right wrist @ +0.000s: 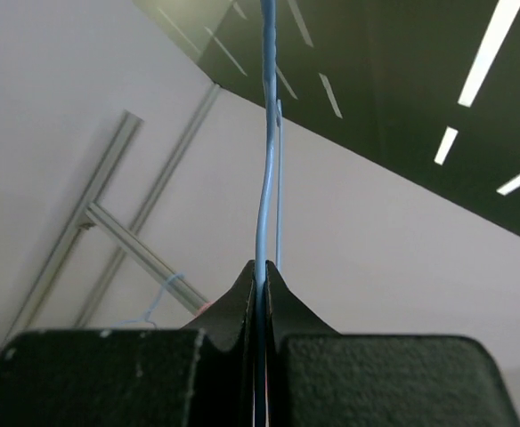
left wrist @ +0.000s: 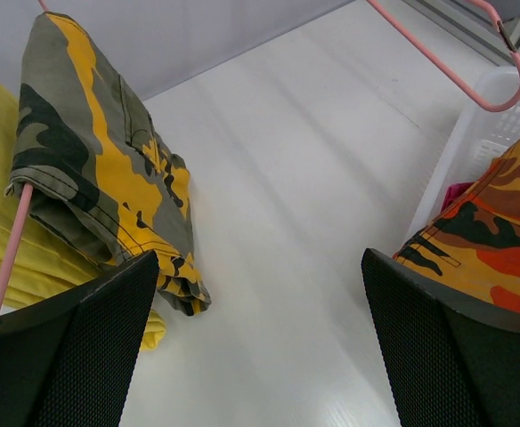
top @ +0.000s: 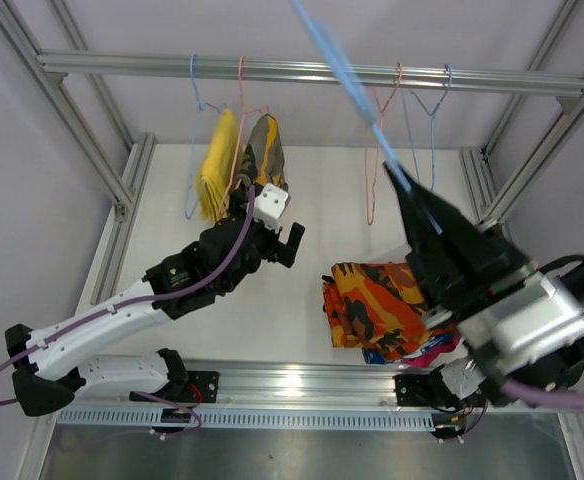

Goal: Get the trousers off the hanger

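Trousers in yellow point(top: 215, 165) and grey-yellow camouflage point(left wrist: 109, 151) hang on hangers at the left of the rail, the camouflage pair on a pink hanger point(left wrist: 12, 253). My left gripper point(top: 261, 235) is open beside them, fingers empty in the left wrist view. My right gripper, raised high and blurred in the top view, is shut on a blue hanger point(right wrist: 267, 151) with no garment seen on it. Orange camouflage trousers point(top: 382, 305) lie crumpled over a white basket point(left wrist: 460, 151) at the right.
The metal rail point(top: 302, 72) spans the back, with empty pink and blue hangers at its right. The white floor point(left wrist: 269, 222) is clear between the hanging garments and the basket.
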